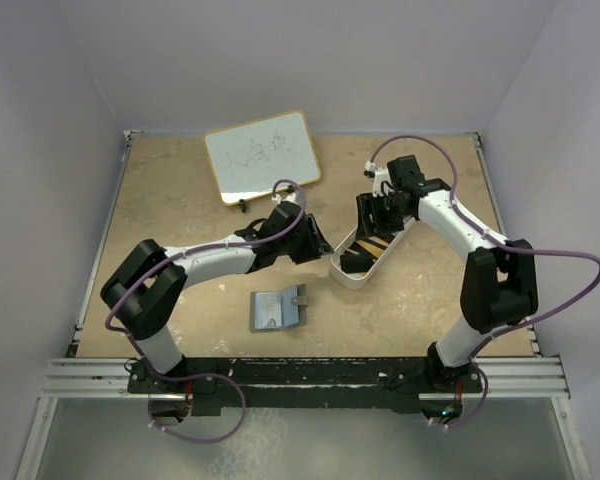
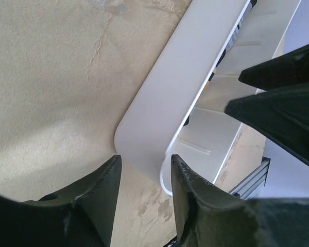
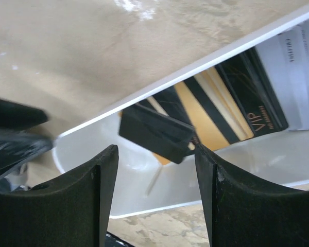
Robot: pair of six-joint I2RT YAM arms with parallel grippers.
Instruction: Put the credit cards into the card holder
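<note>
The white card holder [image 1: 355, 279] lies diagonally at centre right, with dark and gold cards [image 3: 211, 108] inside. In the right wrist view a loose dark card [image 3: 154, 131] rests askew at one end. My left gripper is part open at the holder's near end, its tips either side of the white rim. My right gripper is over the holder, fingers parted, with no card visibly held between the fingers.
A whiteboard [image 1: 262, 153] lies at the back. A grey-blue open case [image 1: 275, 310] sits front left. The left of the table is mostly clear.
</note>
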